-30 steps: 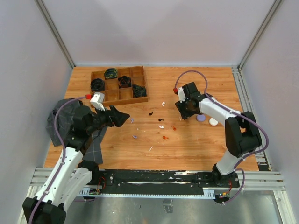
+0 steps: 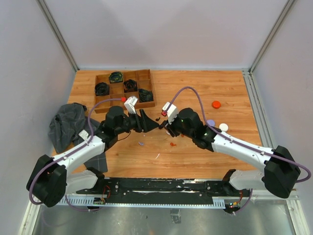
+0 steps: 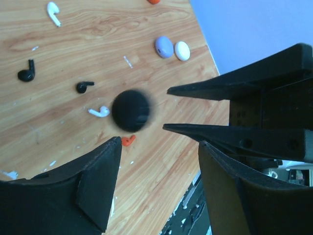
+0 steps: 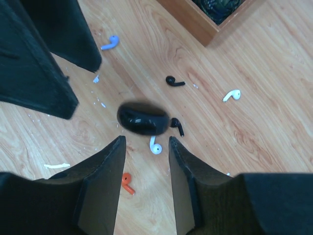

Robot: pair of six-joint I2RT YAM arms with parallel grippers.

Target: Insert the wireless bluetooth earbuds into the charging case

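In the middle of the table a black charging case (image 3: 131,110), which is blurred in both wrist views (image 4: 143,117), is in the air just off my right gripper's fingertips. My left gripper (image 2: 152,122) faces it from the left, partly open and empty, its fingers near the case. Loose earbuds lie on the wood below: black ones (image 3: 26,73), white ones (image 3: 100,111), a red one (image 4: 127,183) and a blue one (image 4: 110,43).
A wooden compartment box (image 2: 111,98) with dark bundles stands at the back left. Dark cloth (image 2: 66,125) lies at the left edge. Round cases in red (image 2: 216,104), lavender (image 3: 164,46) and white (image 3: 182,50) sit on the right.
Both arms have moved toward the middle: the left rightward, the right leftward with the black case from among the round cases. The two grippers now face each other closely.
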